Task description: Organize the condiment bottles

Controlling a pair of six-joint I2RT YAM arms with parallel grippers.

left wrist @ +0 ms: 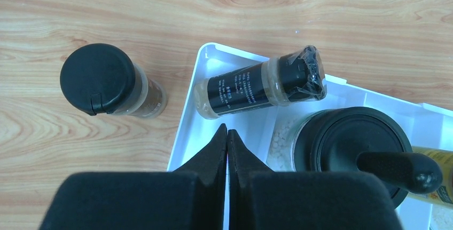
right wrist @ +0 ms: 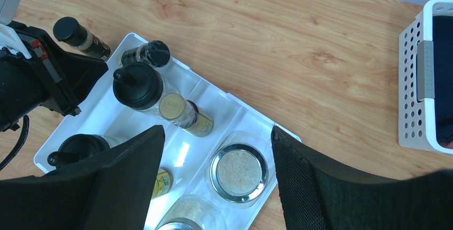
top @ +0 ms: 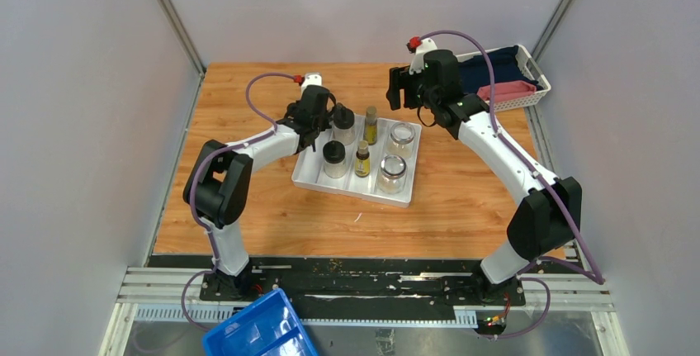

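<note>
In the left wrist view, my left gripper is shut with nothing between its fingers, above the left compartment of the white tray [left wrist: 184, 128]. A dark-labelled shaker [left wrist: 239, 88] lies tilted in that tray's back left corner. Outside the tray, on the table to its left, a second black-capped shaker [left wrist: 147, 99] stands upright. Two black-lidded jars [top: 333, 166], two slim yellow-labelled bottles [top: 362, 164] and two metal-lidded jars [top: 392, 176] stand in the tray's other compartments. My right gripper is open and empty, over the tray's right side.
A white basket [right wrist: 412, 80] with dark and pink cloth stands at the back right. Part of a blue bin [top: 257, 331] shows at the front. The table in front of the tray is clear apart from a small white scrap [top: 358, 217].
</note>
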